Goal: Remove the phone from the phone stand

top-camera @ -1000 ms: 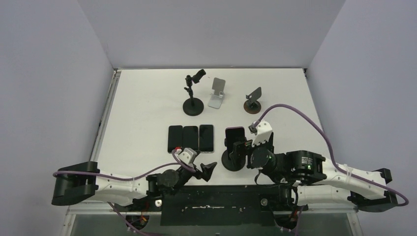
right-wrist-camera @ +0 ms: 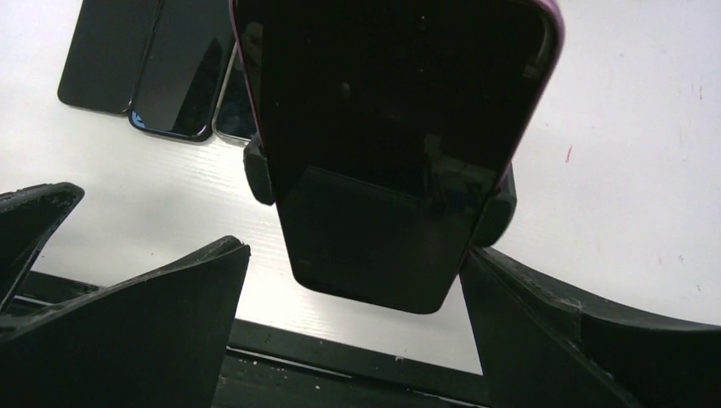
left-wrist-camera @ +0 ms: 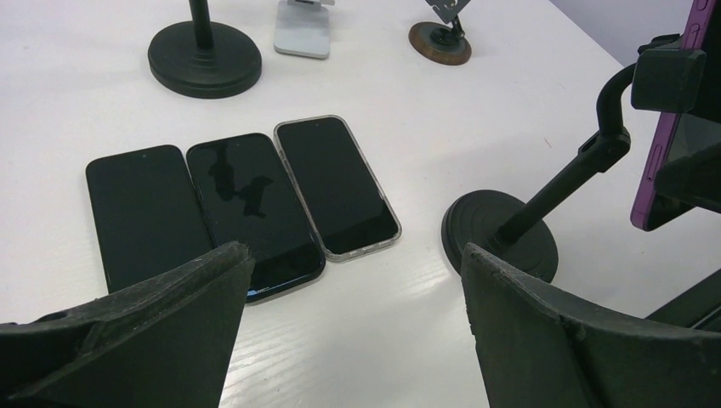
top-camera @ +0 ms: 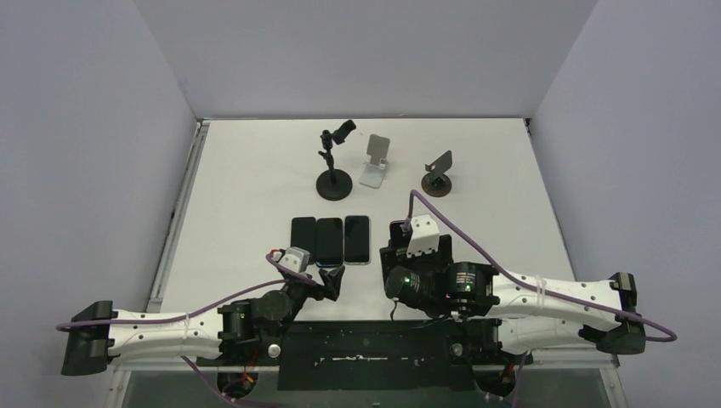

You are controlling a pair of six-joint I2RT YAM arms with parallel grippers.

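Observation:
A purple-edged phone sits in the clamp of a black stand, whose round base (left-wrist-camera: 493,217) and bent arm show in the left wrist view. My right gripper is open around the phone's lower end, its right finger at the phone's edge and the left one apart from it. From above, the right arm largely hides phone and stand. My left gripper is open and empty, left of the stand and in front of the flat phones.
Three phones (top-camera: 329,238) lie side by side on the white table. Behind are a black stand (top-camera: 334,183), a silver stand (top-camera: 375,170) and a small dark stand (top-camera: 436,183). The table's far left is clear.
My right arm has swung over the stand, now covering most of the phone from above. The left gripper moved leftward from a second ago.

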